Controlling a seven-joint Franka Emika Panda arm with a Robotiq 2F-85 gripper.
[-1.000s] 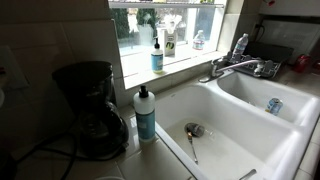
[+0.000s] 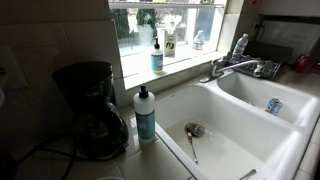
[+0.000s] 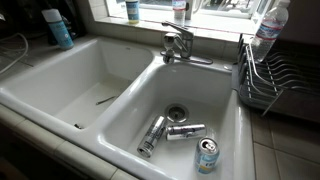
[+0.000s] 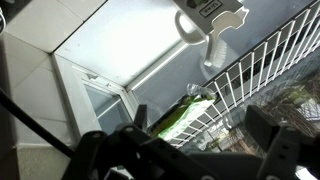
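Note:
My gripper is open in the wrist view, its dark fingers apart along the bottom of the picture. Beyond them shows a green packet-like thing (image 4: 186, 120); whether the fingers touch it is unclear. A white object with a loop handle (image 4: 188, 27) is at the top of that view. Neither exterior view has the arm in it. Silver cans (image 3: 153, 136) lie in the right basin of the white sink (image 3: 226, 128), beside an upright can (image 3: 207, 155). In the other basin is a utensil (image 2: 193, 147).
A soap bottle (image 2: 145, 114) stands on the counter beside a black coffee maker (image 2: 92, 106). Another bottle (image 2: 157, 57) is on the window sill. The faucet (image 3: 180, 42) rises behind the sink. A dish rack (image 3: 272, 82) stands at the right, near a clear bottle (image 3: 268, 32).

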